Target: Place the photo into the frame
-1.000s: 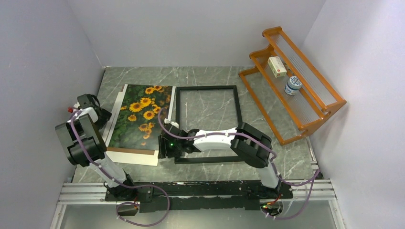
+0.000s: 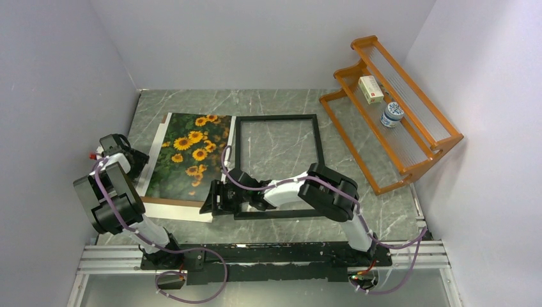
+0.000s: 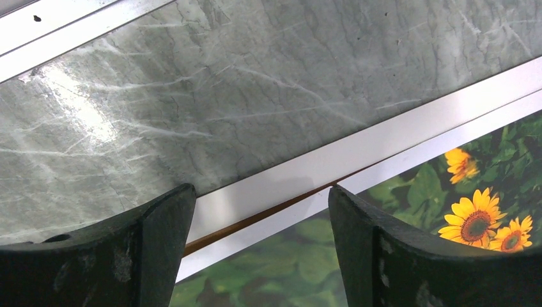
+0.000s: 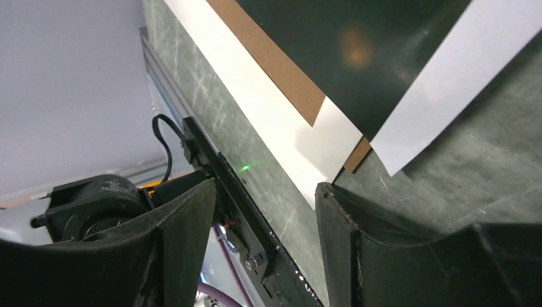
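The sunflower photo (image 2: 188, 157) lies flat on the left of the table, over a brown board (image 4: 287, 80) and a white sheet (image 2: 179, 211) whose edges stick out unevenly. Right beside it is the empty black frame (image 2: 278, 118), flat on the table. At the stack's left edge my left gripper stands open; the photo's white border (image 3: 262, 231) shows between its fingers, not gripped. Over the stack's near right corner is my right gripper, open too, with the white sheet's corner close to its right finger. Whether they touch I cannot tell.
A wooden shelf (image 2: 361, 96) with a small box (image 2: 371, 89) and a blue-and-white jar (image 2: 392, 114) stands at the right. Walls close in the left and back. Bare table (image 2: 275, 229) shows along the front and between frame and shelf.
My right gripper has shifted slightly left, over the stack's near right corner. The left gripper has come a little toward the front. The white sheet's near right corner has shifted slightly; the frame is still.
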